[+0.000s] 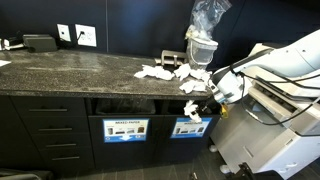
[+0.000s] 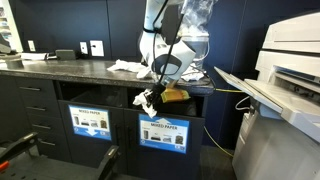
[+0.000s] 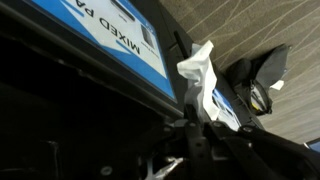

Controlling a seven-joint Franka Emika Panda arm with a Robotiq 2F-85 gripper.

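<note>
A crumpled white paper or cloth piece shows in the wrist view, running down to my gripper, which looks shut on it. In exterior view 2 the same white piece hangs from the gripper, in front of the upper edge of the right bin. Exterior view 1 has the white piece partly over the right bin's label. Its lower end hangs free. The finger pads are too dark and small to make out clearly.
More crumpled white pieces lie on the dark countertop above. To the left sits a second open bin with a "mixed paper" label. A grey appliance stands on the right, and a cable lies on the floor.
</note>
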